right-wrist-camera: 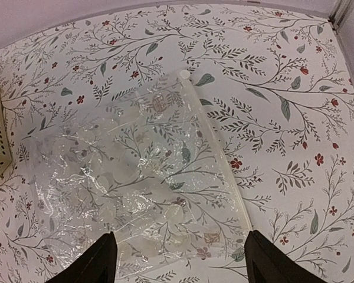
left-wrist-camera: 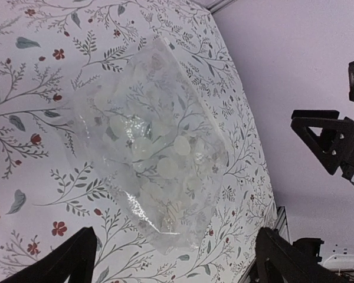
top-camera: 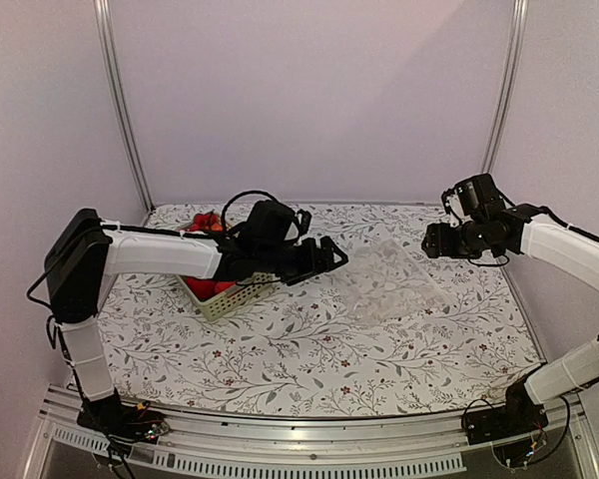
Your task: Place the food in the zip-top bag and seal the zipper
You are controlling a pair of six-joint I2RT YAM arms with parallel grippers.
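A clear zip top bag point(top-camera: 384, 279) lies flat and empty-looking on the patterned table, its zipper strip point(right-wrist-camera: 218, 153) along the right side. The basket of food point(top-camera: 225, 302) stands to the left, partly hidden under my left arm; red fruit point(top-camera: 202, 289) shows in it. My left gripper point(top-camera: 319, 257) hangs open above the bag's left side, its fingers at the bottom of the left wrist view point(left-wrist-camera: 177, 262). My right gripper point(top-camera: 441, 239) is open above the bag's upper right, with nothing between its fingers.
The table point(top-camera: 319, 369) is clear at the front and back. Pale walls enclose it at the back and both sides, with a rail along the front edge.
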